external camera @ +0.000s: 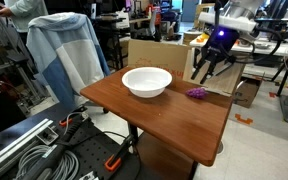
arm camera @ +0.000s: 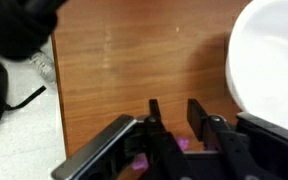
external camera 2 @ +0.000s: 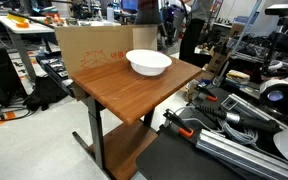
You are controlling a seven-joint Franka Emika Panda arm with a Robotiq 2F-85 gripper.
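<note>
A purple object (external camera: 196, 93) lies on the brown table (external camera: 174, 118), right of the white bowl (external camera: 147, 80). Above that object hangs my gripper (external camera: 205, 75), clear of the tabletop. The wrist view shows its two dark fingertips apart, with bare wood seen between them and nothing held; the gripper stands partly open. Pink-purple bits of the object (arm camera: 139, 162) peek out behind and below the fingers, most of it hidden by them. At the right of that view is the bowl (arm camera: 274, 65), which looks empty in the exterior views.
Cardboard panels (external camera 2: 96, 45) stand along one side of the table. A dark rounded shape (arm camera: 14, 25) fills the wrist view's upper left corner. The table's front half is bare, and cables (external camera: 49, 160) lie on the workbench at lower left.
</note>
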